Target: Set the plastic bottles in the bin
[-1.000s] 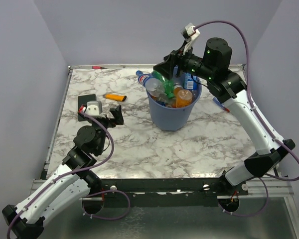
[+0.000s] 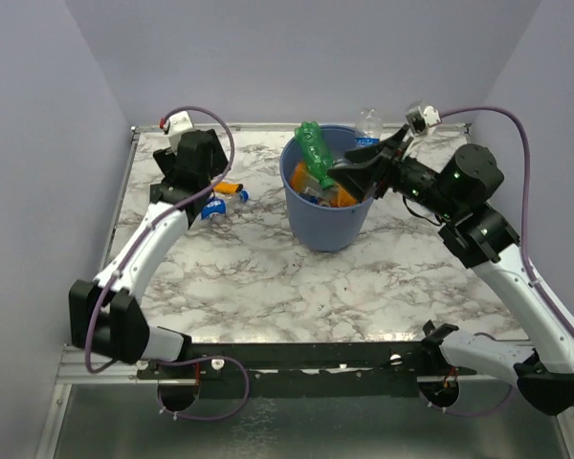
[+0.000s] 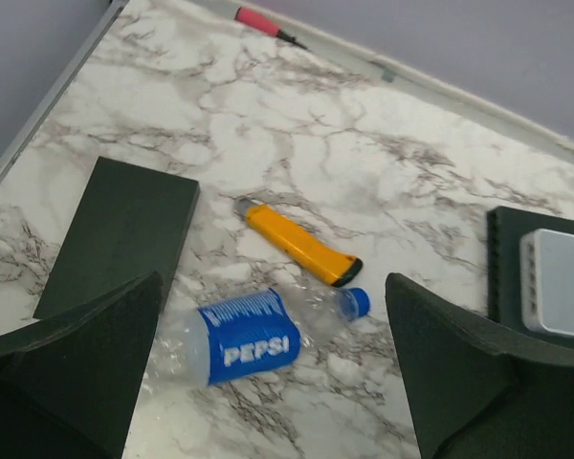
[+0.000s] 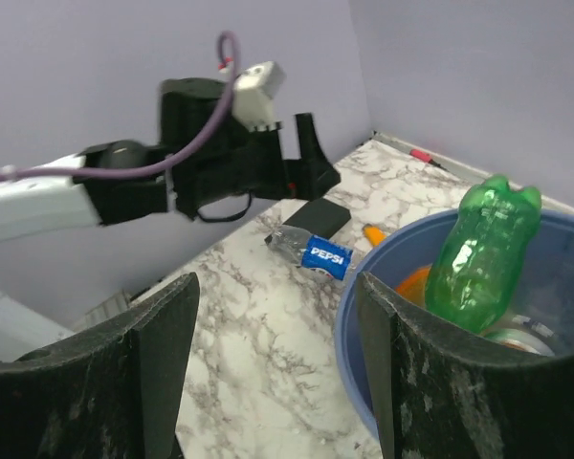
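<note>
A clear bottle with a blue Pepsi label (image 3: 249, 339) lies on the marble table left of the blue bin (image 2: 325, 229). My open left gripper hovers over it, nothing held. The bin holds a green bottle (image 2: 314, 151), orange items and other bottles, with a clear bottle (image 2: 368, 124) at its back right. Above the bin's right side, my right gripper (image 2: 364, 177) stands open; in its wrist view the green bottle shows just beyond the fingers.
Near the Pepsi bottle lie a yellow cutter (image 3: 297, 244), a dark slab (image 3: 120, 239) and a dark block with a light top (image 3: 531, 268). A red-handled screwdriver (image 3: 258, 21) lies at the back. The table's front middle is clear.
The Pepsi bottle has moved from the bin's left rim down onto the table. My left gripper has moved toward the back and down, my right gripper right and toward the front over the bin.
</note>
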